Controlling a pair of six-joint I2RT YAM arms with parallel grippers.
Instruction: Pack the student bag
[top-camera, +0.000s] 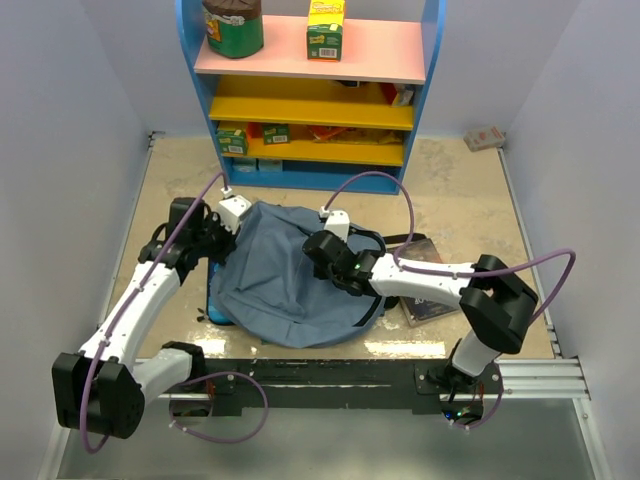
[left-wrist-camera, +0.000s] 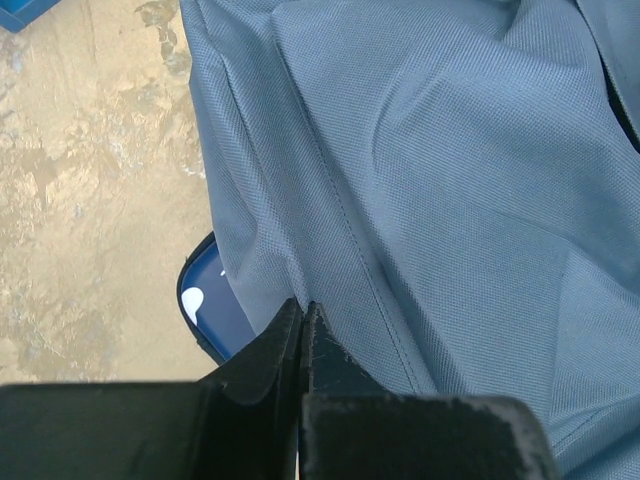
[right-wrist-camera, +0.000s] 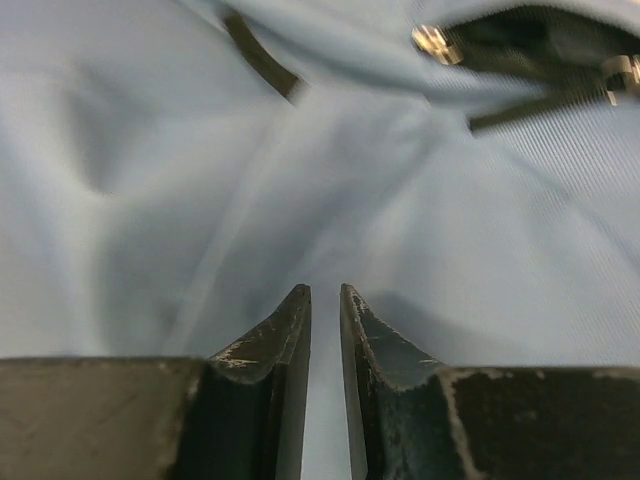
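The blue-grey cloth bag (top-camera: 270, 275) lies spread over the middle of the table. At its left edge, my left gripper is shut with a fold of its cloth at the fingertips. My right gripper is over the bag's middle, its fingers slightly apart; cloth shows in the narrow gap, but whether any is pinched cannot be told. A gold zipper pull (right-wrist-camera: 437, 45) and dark strap pieces show ahead of it. Partly under the bag's left side is a blue case (left-wrist-camera: 215, 305). A dark book (top-camera: 425, 270) lies to the right, partly behind the right arm.
Behind the bag stands a shelf (top-camera: 310, 97) with boxes and packets. A small box (top-camera: 484, 138) lies at the back right corner. Bare table shows along the left side and at the back right.
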